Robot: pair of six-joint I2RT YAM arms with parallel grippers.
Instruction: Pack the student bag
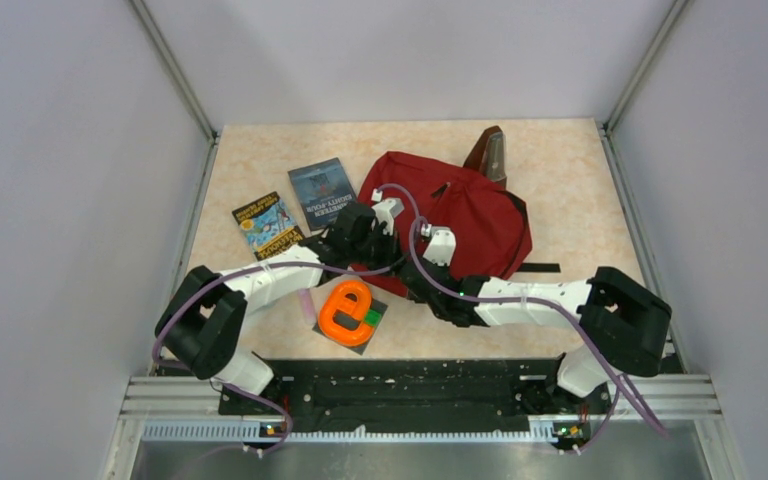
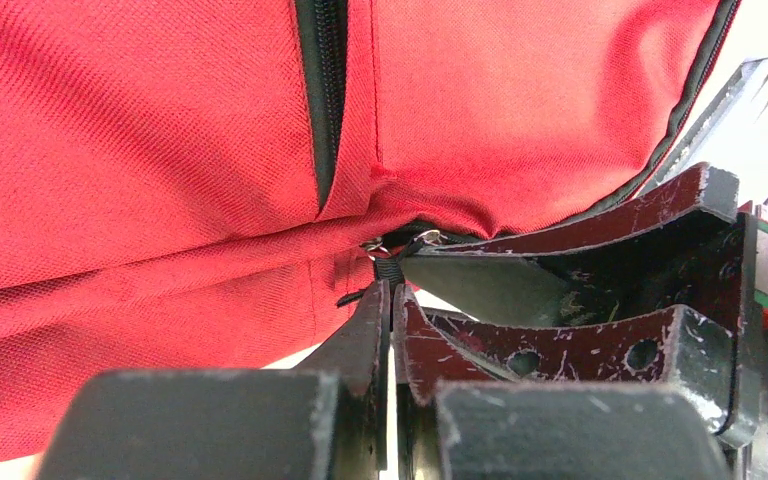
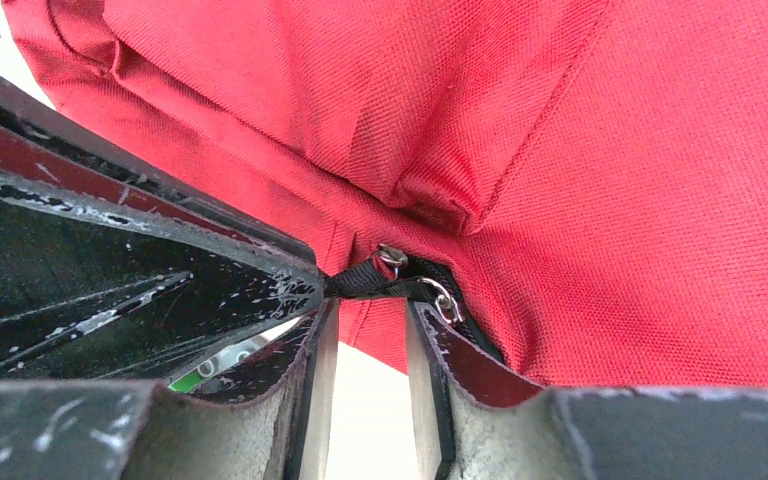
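Observation:
The red bag lies flat at the middle and right of the table. At its front edge a black zipper tab with small metal rings sticks out from a seam. In the left wrist view my left gripper is shut with the end of this black tab pinched at its tips. My right gripper comes in from the right, its fingers part open and the zipper tape near the gap between its fingertips. Over the bag's front edge both grippers almost touch, hiding this spot from above.
Two books, a comic-like one and a dark blue one, lie on the left. An orange e-shaped piece sits at the front on a dark sheet, beside a pink strip. A brown and grey item is at the bag's back.

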